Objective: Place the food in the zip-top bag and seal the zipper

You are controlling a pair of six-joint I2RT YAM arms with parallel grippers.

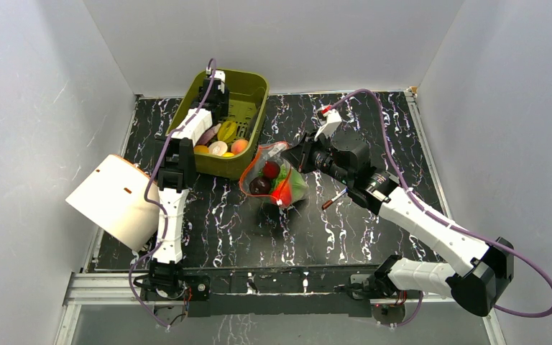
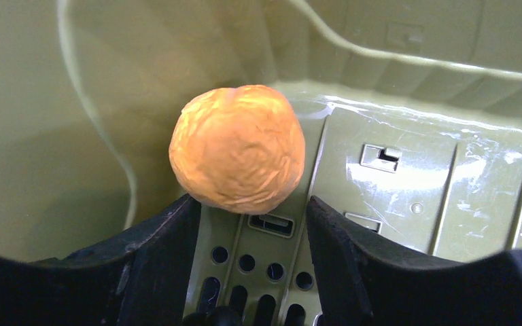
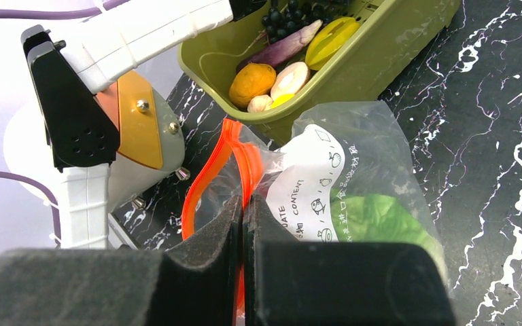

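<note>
My left gripper is down inside the green bin (image 1: 255, 93), part open around the lower edge of a wrinkled orange fruit (image 2: 238, 142) near the bin wall. Other food is in the bin: a purple eggplant (image 3: 279, 47), a yellow starfruit (image 3: 329, 42), black grapes (image 3: 289, 19) and a mango (image 3: 251, 85). My right gripper is shut on the orange-edged rim of the zip bag (image 3: 353, 156), which holds red, dark and green items in the top view.
A white cabinet with coloured drawers stands at the left. A pen-like tool (image 1: 330, 201) lies right of the bag. Bare marble table surrounds these.
</note>
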